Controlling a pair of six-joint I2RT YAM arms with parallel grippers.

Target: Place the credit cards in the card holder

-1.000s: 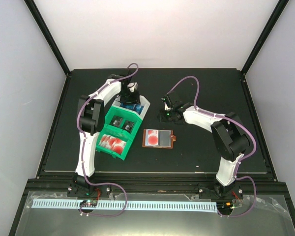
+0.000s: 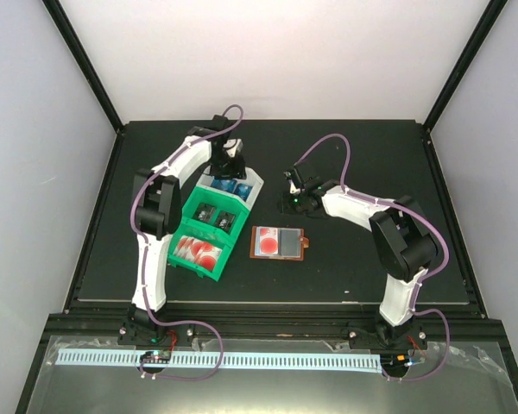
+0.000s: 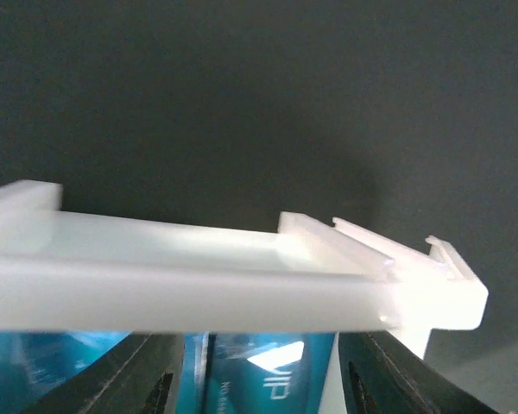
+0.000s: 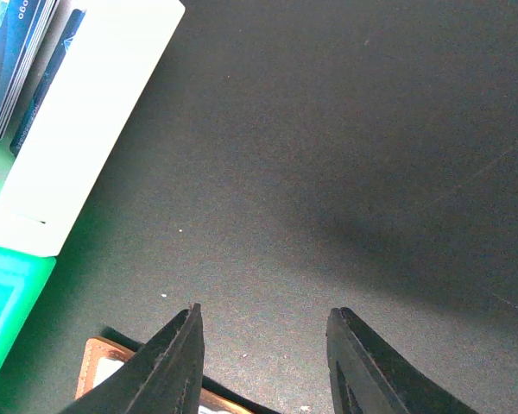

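Note:
Blue cards (image 2: 243,191) stand in the white back compartment (image 2: 255,179) of the green card box (image 2: 233,205). Over that compartment my left gripper is open, its fingers well apart. A blue card (image 3: 268,373) shows in the gap between them, below the white rim (image 3: 181,289); contact with the fingers cannot be made out. The brown card holder (image 2: 251,244) lies flat right of the box, a red-and-white card (image 2: 268,242) showing in its left half. My right gripper hangs open and empty above the bare table, behind the holder.
Further compartments of the box hold dark cards (image 2: 205,212) and red-and-white cards (image 2: 197,252). The dark table (image 2: 354,267) is clear right of the holder and behind it. The box's white wall (image 4: 86,121) rises at the left of the right wrist view.
My left gripper has risen a little over the blue cards, uncovering more of them. The right arm, box and holder look unmoved.

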